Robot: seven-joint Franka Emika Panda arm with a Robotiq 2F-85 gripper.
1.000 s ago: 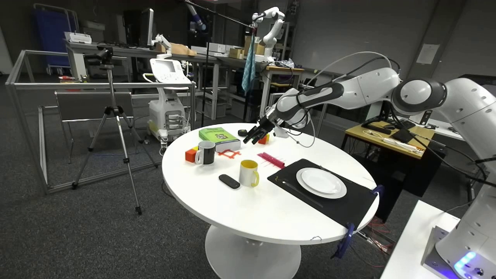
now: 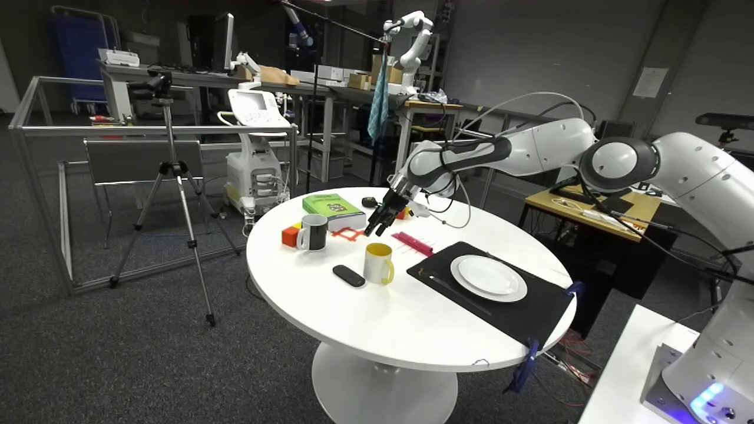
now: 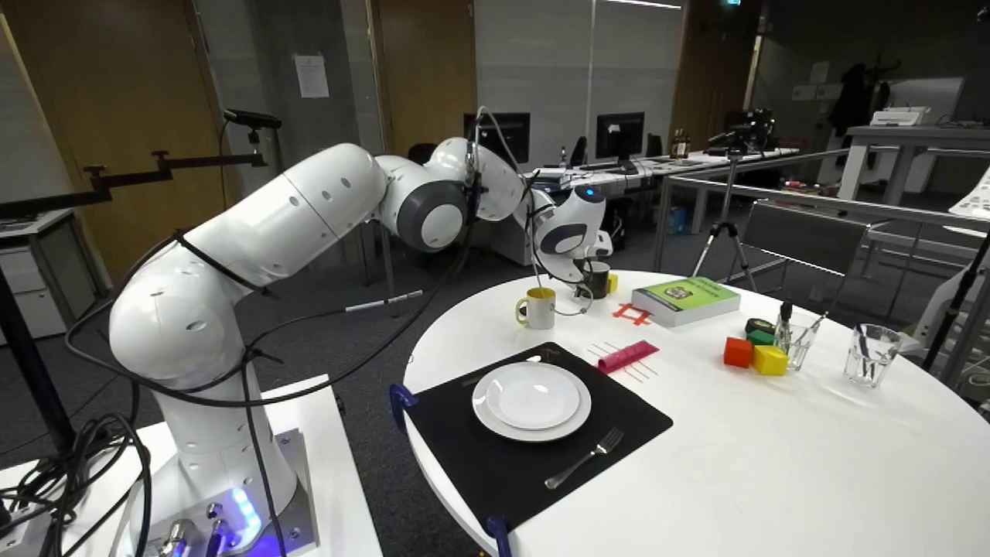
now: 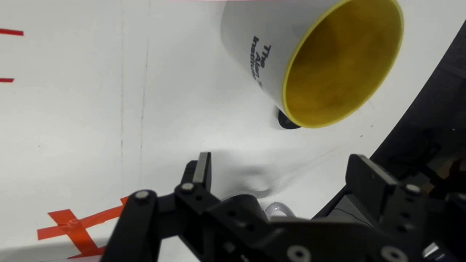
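My gripper is wide open in the wrist view, with its fingers far apart and nothing held between them. A white mug with a yellow inside [image 4: 345,61] fills the upper right there, beyond the fingertips. Part of a dark mug [image 4: 244,201] with a pale handle shows low between the fingers, partly covered by the gripper body. From exterior view 1, the gripper [image 2: 374,230] hangs over the table near the red tape mark [image 2: 347,234], and the dark-and-white mug [image 2: 316,232] stands upright to its left. The yellow-lined mug [image 2: 377,264] stands nearer that camera.
A black, elongated object [image 2: 349,275] lies between the mugs. A green book [image 3: 687,297], colored blocks [image 3: 739,352] and glasses [image 3: 871,354] occupy other parts of the table. White plates [image 3: 531,399] rest on a black mat [image 3: 464,459]. A rolled magenta piece [image 3: 627,357] lies nearby.
Seen in exterior view 1, the gripper has moved down and slightly left, and the arm has shifted with it. The mugs and other table objects have not moved.
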